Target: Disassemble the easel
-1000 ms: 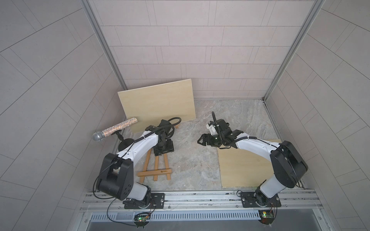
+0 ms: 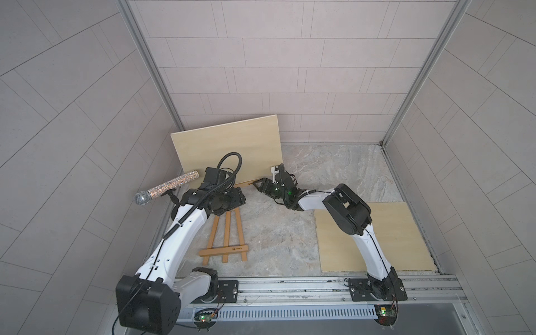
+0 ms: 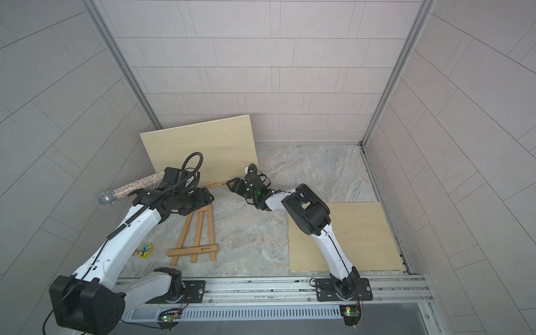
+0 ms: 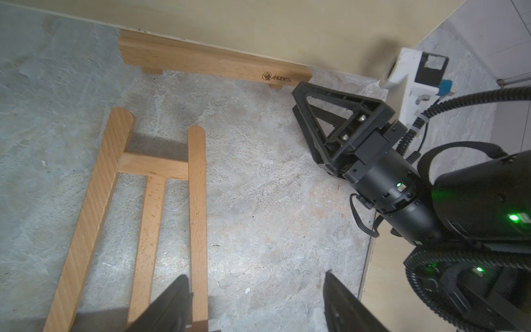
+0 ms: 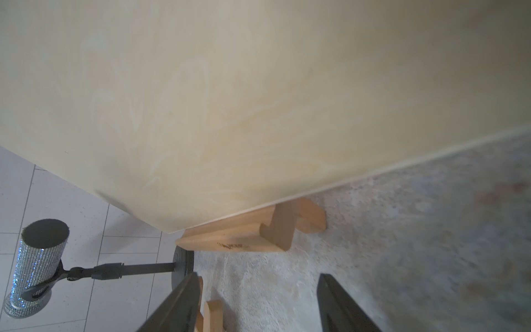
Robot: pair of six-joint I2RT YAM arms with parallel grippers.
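A wooden easel frame (image 2: 226, 251) lies flat on the floor at the left, its upper end under my left arm. Beyond it, a second wooden easel with a branded crossbar (image 4: 215, 59) is partly covered by the pale board (image 2: 229, 145) leaning at the back. My left gripper is open above the flat easel, with only floor and one easel leg below showing between its fingers. My right gripper is open too, low in front of the leaning board and near the crossbar's end; nothing is between its fingers.
A glittery microphone (image 2: 167, 187) on a stand is at the far left. Another pale board (image 2: 368, 237) lies flat at the right. A small yellow item (image 3: 145, 249) lies left of the flat easel. The middle floor is clear.
My right arm has reached left and back toward the leaning board's lower edge. My left gripper has shifted back and left. Boards and flat easel look unmoved.
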